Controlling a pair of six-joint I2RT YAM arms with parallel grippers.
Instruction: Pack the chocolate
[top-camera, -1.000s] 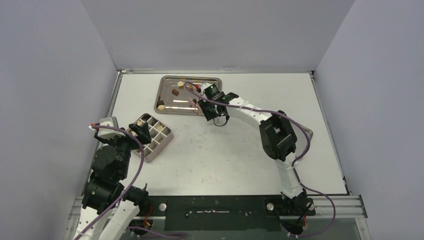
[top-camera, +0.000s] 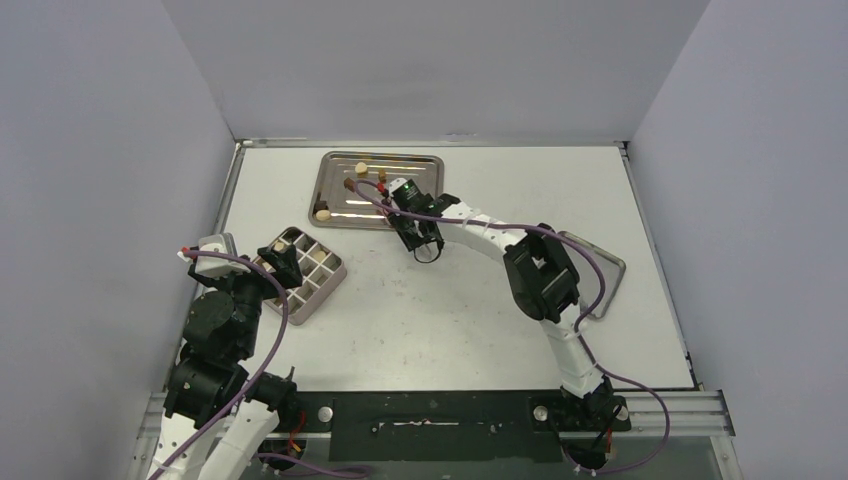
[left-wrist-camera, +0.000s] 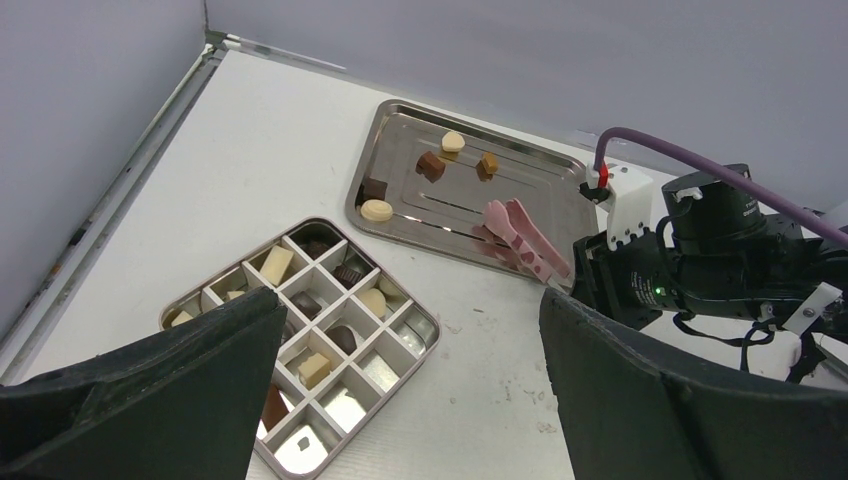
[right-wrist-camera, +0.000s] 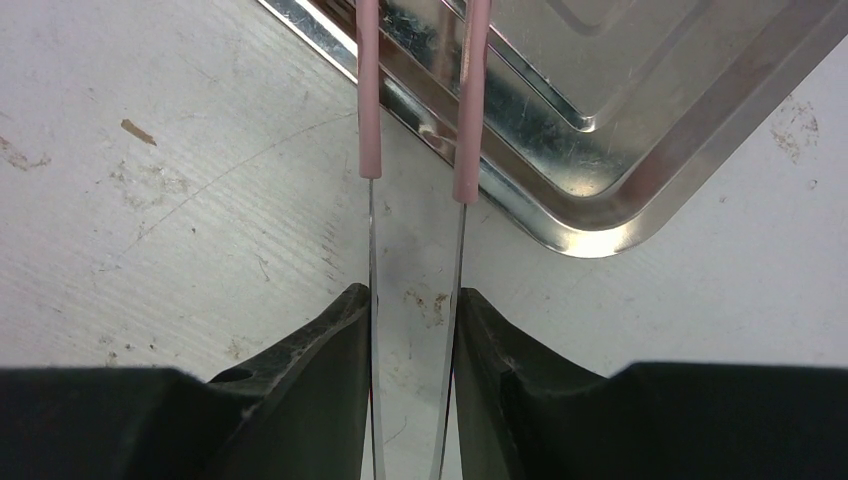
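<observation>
A steel tray (left-wrist-camera: 410, 220) at the back holds several chocolates, among them a dark brown piece (left-wrist-camera: 374, 190), a cream round (left-wrist-camera: 376, 210) and a caramel cube (left-wrist-camera: 489, 162). The right gripper hovers at the tray's near edge, part open, with pink-tipped tongs held between its fingers. A compartment box (top-camera: 330, 285) on the left holds several chocolates, with some compartments empty. My left gripper stands open above the table beside the box, nothing between its fingers.
A second tray (top-camera: 610, 280) lies at the right edge, partly behind the right arm. The table's middle (top-camera: 420, 320) is clear. Grey walls enclose the table on the back and sides.
My right gripper has moved a little toward the front and left, toward the near edge of the chocolate tray. The left arm has not moved.
</observation>
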